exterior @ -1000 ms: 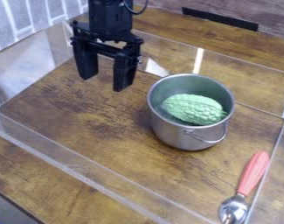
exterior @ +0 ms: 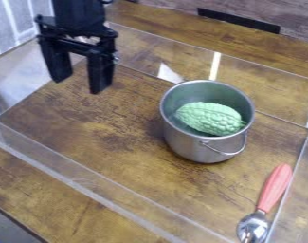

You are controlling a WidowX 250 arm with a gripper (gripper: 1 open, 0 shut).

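Observation:
My black gripper (exterior: 78,68) hangs open at the upper left, above the wooden tray floor, with nothing seen between its fingers; it is slightly blurred. To its right and lower, a steel pot (exterior: 194,144) with a wire handle holds a light green bumpy vegetable (exterior: 210,116), like a bitter melon. At the lower right lies an ice-cream scoop (exterior: 254,224) with a pink handle, apart from the pot.
A low clear-walled tray (exterior: 93,193) surrounds the work area on a wooden table. The left and middle of the tray floor are bare. Pale glare (exterior: 169,73) shows on the tray wall at the back, behind the pot.
My gripper has moved left, away from the pot, over the last second. The pot, the vegetable and the scoop have not moved.

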